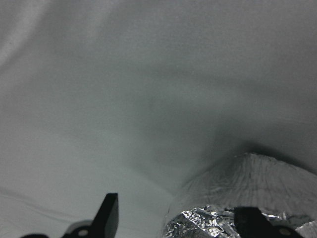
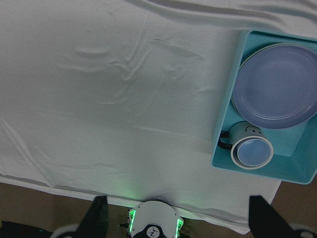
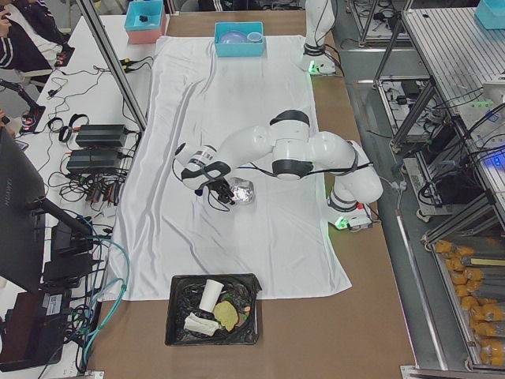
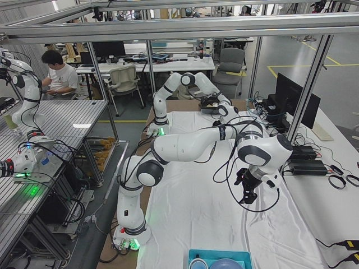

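A silver foil-covered object [image 3: 244,192] lies on the white cloth [image 3: 237,87]. Its crumpled top shows at the bottom right of the left wrist view [image 1: 247,183]. My left gripper is low over it, fingers apart, with one fingertip over the foil and the other over bare cloth. My right gripper stands open at the far end, above the cloth beside a teal bin [image 2: 223,114], with nothing between its fingers.
The teal bin holds plates [image 2: 275,87] and a mug with a cup [image 2: 252,151]. At the other end is a black lined tray [image 3: 177,312] with discarded items. The cloth between is mostly clear.
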